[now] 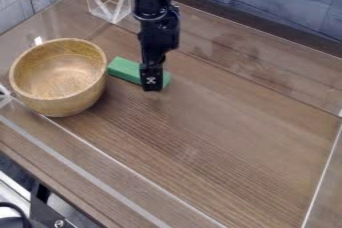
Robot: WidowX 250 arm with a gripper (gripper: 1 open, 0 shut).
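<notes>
A green block (130, 70) lies on the wooden table just right of a round wooden bowl (58, 100). My gripper (154, 77) reaches down from the top, its fingertips over the right part of the block, standing open. Whether the fingertips touch the block cannot be told.
The bowl takes up the left of the table. The table's middle, right and front (227, 142) are clear. A clear plastic stand (107, 2) stands at the back left. A pale wall runs along the upper left.
</notes>
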